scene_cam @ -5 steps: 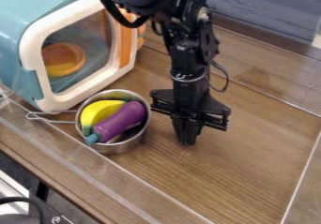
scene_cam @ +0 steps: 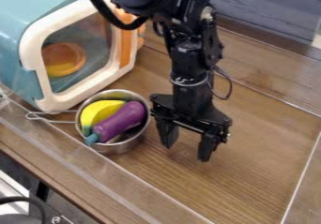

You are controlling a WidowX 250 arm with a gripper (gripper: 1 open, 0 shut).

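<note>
My black gripper [scene_cam: 189, 140] points down over the wooden tabletop, just right of a steel pot [scene_cam: 126, 141], its fingers spread open with nothing between them. Inside the pot lie a yellow banana-like item [scene_cam: 100, 112] and a purple eggplant [scene_cam: 120, 121] with a teal stem. The pot's thin handle reaches left toward the toy microwave.
A teal toy microwave [scene_cam: 28, 42] with a white-framed door stands at the upper left, an orange dish [scene_cam: 63, 57] inside. The right side of the wooden table [scene_cam: 257, 162] is clear. A grey wall runs along the back.
My gripper's fingers have spread wider apart since a second ago, and the gripper has shifted very slightly. The pot and its contents look unchanged.
</note>
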